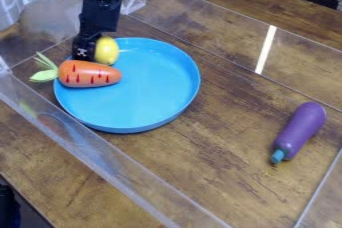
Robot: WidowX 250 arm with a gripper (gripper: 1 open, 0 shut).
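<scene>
My black gripper (pixel 94 44) reaches down from the top left to the upper-left rim of a blue plate (pixel 147 94). A yellow object (pixel 107 52) sits on the plate right at the gripper's fingers, which are partly hidden behind or beside it; contact is hard to tell. An orange toy carrot (pixel 88 73) with a pale green top lies on the plate's left side, just below the gripper.
A purple toy eggplant (pixel 301 129) lies on the wooden table at the right. A white strip (pixel 265 49) is at the upper right. Clear plastic walls border the left and lower sides. The table is free between the plate and the eggplant.
</scene>
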